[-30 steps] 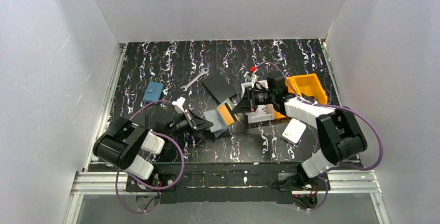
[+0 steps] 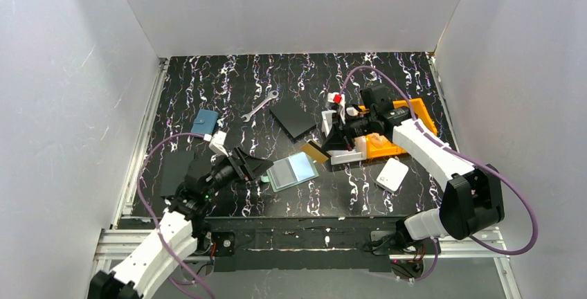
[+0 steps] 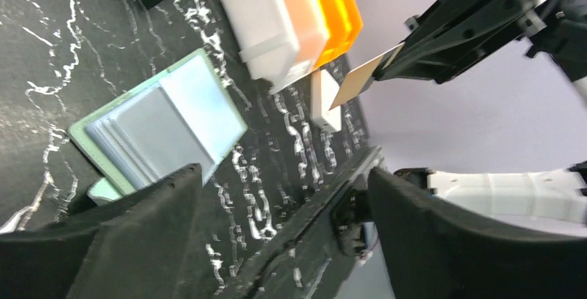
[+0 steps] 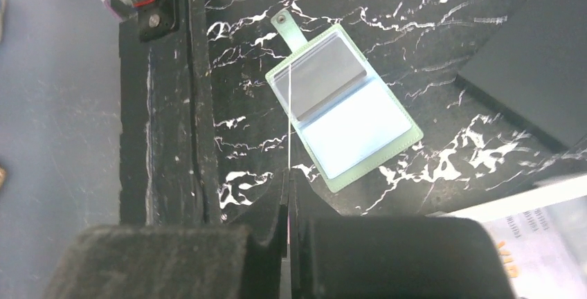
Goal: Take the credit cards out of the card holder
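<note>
The pale green card holder [image 2: 291, 171] lies open on the marble table, its clear sleeves facing up and its strap out to one side. My right gripper [image 2: 328, 148] is shut on a gold card, held above and right of the holder; in the right wrist view the card [image 4: 290, 105] shows edge-on as a thin line. My left gripper [image 2: 260, 169] is raised at the holder's left, its fingers apart with nothing seen between them in the left wrist view.
A black box [image 2: 293, 118] and a wrench [image 2: 260, 107] lie behind the holder, a blue wallet [image 2: 204, 123] at back left. A white tray and an orange bin [image 2: 416, 116] stand right, a white box [image 2: 392, 174] in front of them.
My right gripper has lifted the gold card up out of the holder, which now lies flat. My left gripper has risen and moved left off the holder.
</note>
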